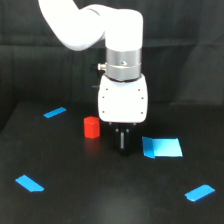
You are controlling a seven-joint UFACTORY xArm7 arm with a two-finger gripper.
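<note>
The white robot arm reaches down from the top, and its gripper [123, 138] points at the dark table near the middle of the view. Its fingers are small and black against the black surface, so whether they are apart or together cannot be told. Just left of the gripper sits a red block [91, 128], with a gap between them. To the right lies a light-blue square piece [168, 147] with a darker blue strip along its left side.
Blue tape strips mark the black table at back left [55, 112], front left [29, 184] and front right [200, 192]. The front middle of the table looks clear. A dark curtain hangs behind.
</note>
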